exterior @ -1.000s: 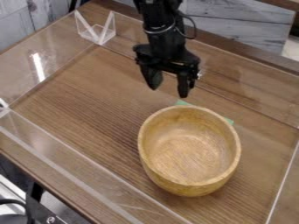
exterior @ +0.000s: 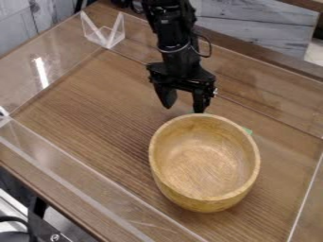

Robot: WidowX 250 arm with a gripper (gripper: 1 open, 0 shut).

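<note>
The black gripper (exterior: pixel 184 95) hangs over the wooden table behind a pale yellow oval bowl (exterior: pixel 203 166), its two fingers spread open. Between and below the fingers no held object can be made out. A small green object (exterior: pixel 247 129) shows at the bowl's back right rim, mostly hidden by it.
The wooden table (exterior: pixel 76 123) is largely clear on the left. A clear plastic object (exterior: pixel 104 28) stands at the back left. A pale grey board (exterior: pixel 265 28) runs along the back.
The gripper has come a little lower and nearer the bowl's back rim. The green object, seen more fully earlier, is now more hidden.
</note>
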